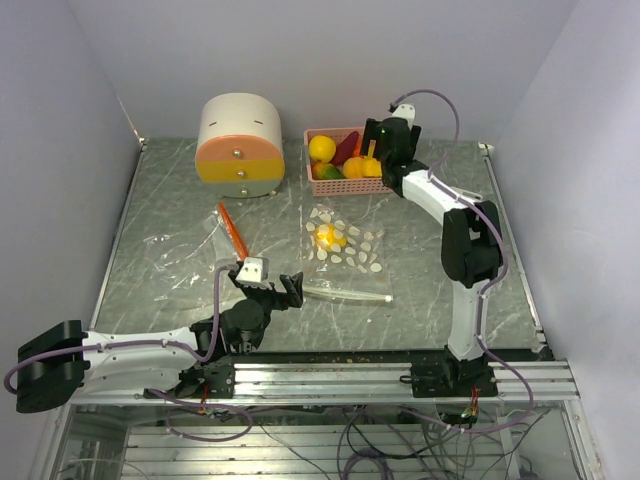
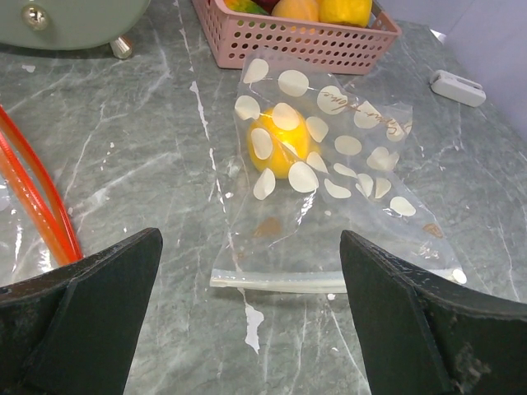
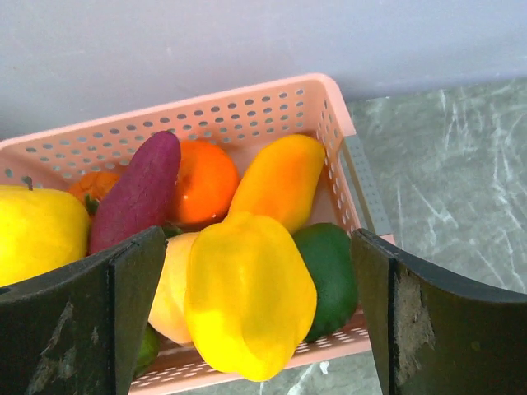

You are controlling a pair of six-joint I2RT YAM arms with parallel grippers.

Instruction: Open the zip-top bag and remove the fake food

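Observation:
A clear bag with white dots (image 2: 346, 144) lies flat on the table, its pale zip strip (image 2: 280, 284) along the near edge. Inside, toward its far end, is a round yellow-orange food piece (image 2: 284, 144). Whether the zip edge is parted I cannot tell. My left gripper (image 1: 268, 283) stands open near the strip's left end, nothing between its fingers. Over the right part of the pink basket (image 3: 239, 103) is my right gripper, also open. Below its spread fingers a yellow pepper (image 3: 247, 296) rests loose on other fake food, including a purple piece (image 3: 136, 193).
A rounded box with drawers (image 1: 240, 145) stands left of the basket. Another clear bag (image 1: 180, 265) with an orange-red zip (image 1: 232, 232) lies at left. A small white object (image 2: 457, 88) is on the table right of the basket. The right side of the table is mostly clear.

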